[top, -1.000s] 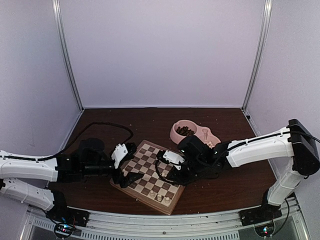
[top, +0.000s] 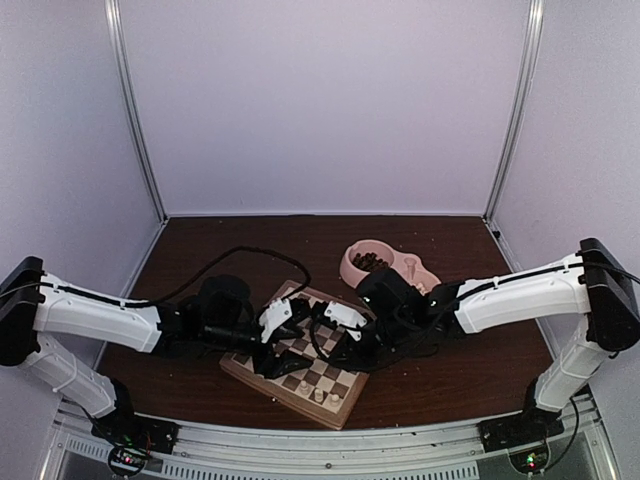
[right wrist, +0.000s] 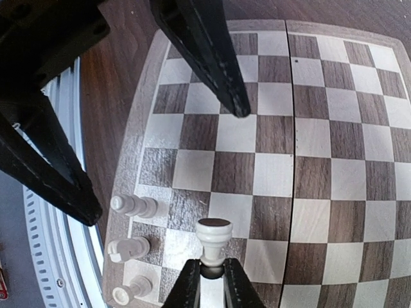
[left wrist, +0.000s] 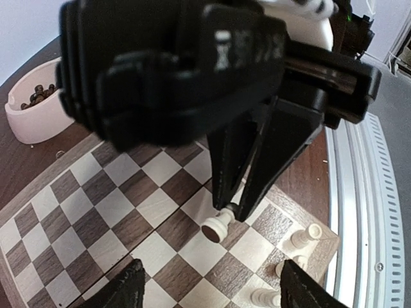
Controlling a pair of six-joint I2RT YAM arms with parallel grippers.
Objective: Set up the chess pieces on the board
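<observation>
A white chess piece (right wrist: 213, 237) hangs tilted above the board, its round base pointing away from my right gripper, which is shut on its other end. In the left wrist view the same piece (left wrist: 219, 226) sticks out from the right gripper's fingers (left wrist: 226, 160). My left gripper is open, its fingers (left wrist: 126, 287) apart, facing the piece with nothing between them. The checkered board (top: 298, 395) lies under both grippers. Several white pieces stand along its near edge, among them one corner piece (left wrist: 307, 235) and another (right wrist: 129, 249) beside it.
A pink bowl (top: 352, 270) with dark pieces and a second compartment stands behind the board to the right. Both arms crowd close together over the board. The table (top: 210, 260) at the back left is bare.
My left arm has moved rightward over the board, bringing its gripper close to the right one. The right arm and its held piece stay about where they were.
</observation>
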